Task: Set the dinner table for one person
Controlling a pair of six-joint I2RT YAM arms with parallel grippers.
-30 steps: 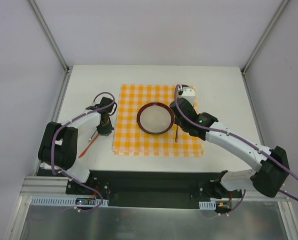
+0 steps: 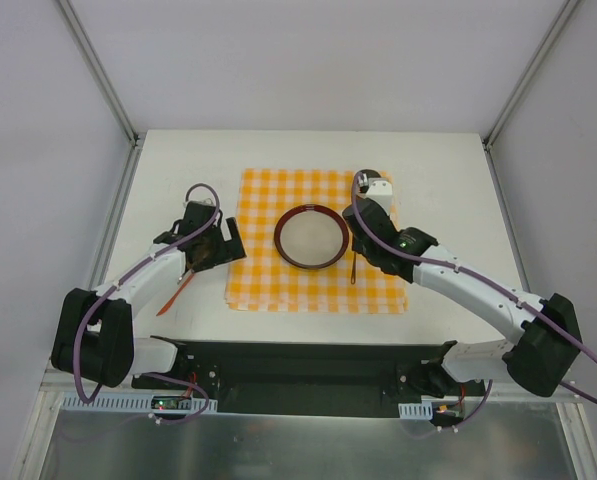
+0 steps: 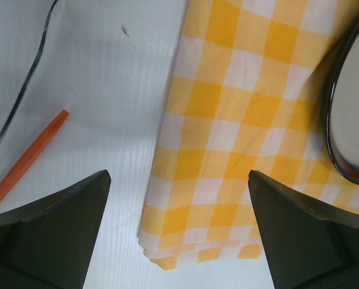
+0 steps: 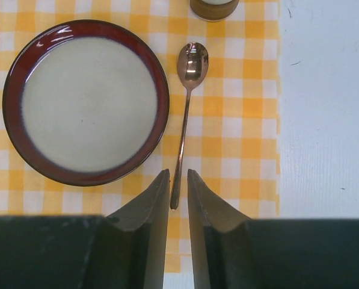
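Note:
A yellow checked mat (image 2: 268, 290) bears a red-rimmed plate (image 2: 311, 238); a copper spoon (image 4: 192, 66) lies just right of the plate. A cup (image 4: 214, 7) stands at the top of the right wrist view. My left gripper is open above the mat's left edge, holding nothing. An orange-handled utensil (image 3: 29, 158) lies on the table beside it, with a thin dark metal one farther left. My right gripper hangs over the spoon's handle, its fingertips part open, close together, nothing seen held between them.
The white table (image 2: 448, 175) is clear right of the mat and along the back. Walls border both sides; my arms reach in from the front corners.
My left gripper has risen and turned from low by the utensils, its fingers now spread wide. My right gripper has shifted slightly.

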